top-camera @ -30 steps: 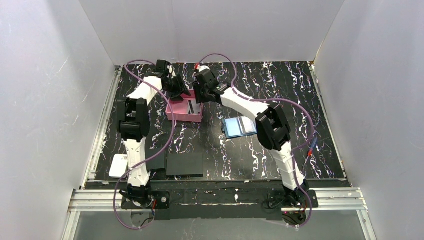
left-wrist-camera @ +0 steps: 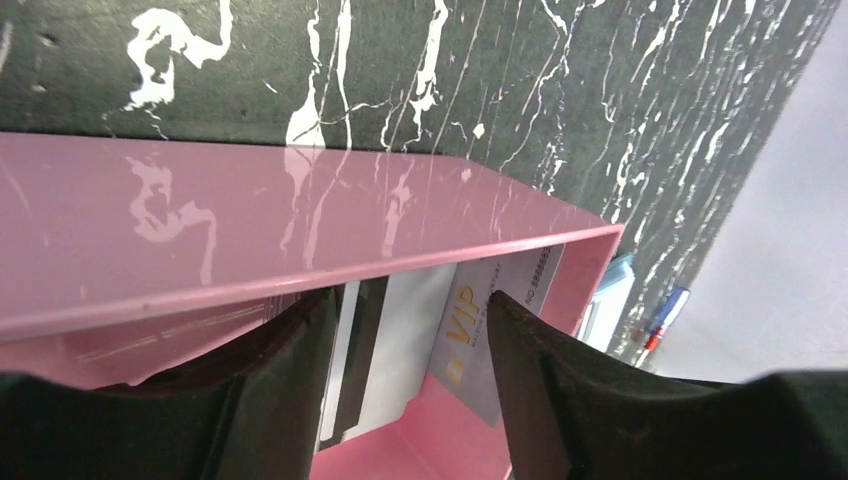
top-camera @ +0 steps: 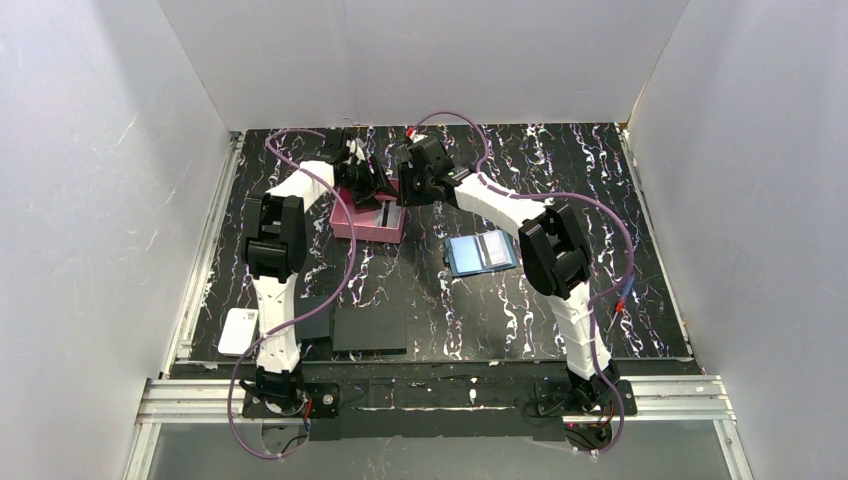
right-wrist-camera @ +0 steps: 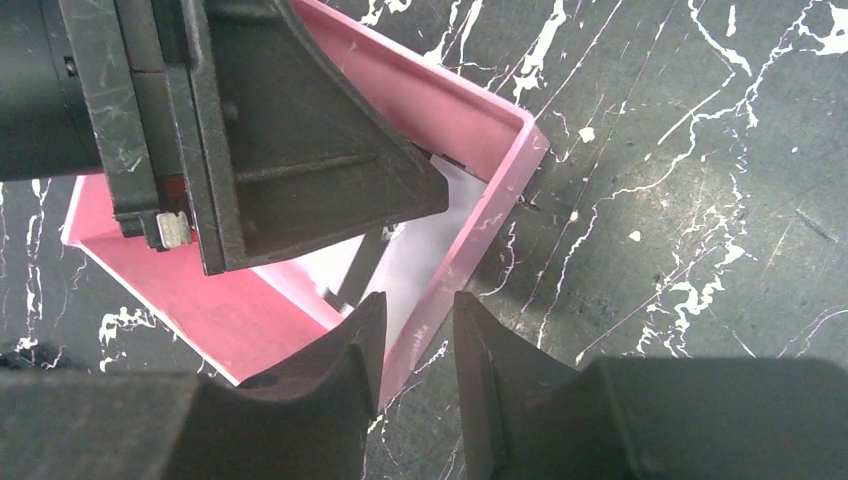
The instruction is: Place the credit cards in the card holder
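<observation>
In the top view the blue card holder [top-camera: 465, 256] lies unfolded on the table, a pale card with a dark stripe [top-camera: 492, 249] on its right half. A pink box [top-camera: 367, 233] holds more cards. My left gripper is part open over this box. Below and between its fingers, the left wrist view shows a white card with a black stripe [left-wrist-camera: 400, 335] and a grey VIP card [left-wrist-camera: 510, 278] leaning by the box's end; no grip on either shows. At the box's right wall my right gripper stands part open, with no card between its fingers.
Dark flat boxes [top-camera: 370, 329] and a white object [top-camera: 238, 331] lie at the front left. A blue-and-red pen [top-camera: 624, 294] rests at the far right. Both arms crowd the pink box; the table's middle front is clear.
My left gripper has shifted right and slightly nearer over the pink box. My right gripper has moved a little right, away from the box. The card holder has stayed put.
</observation>
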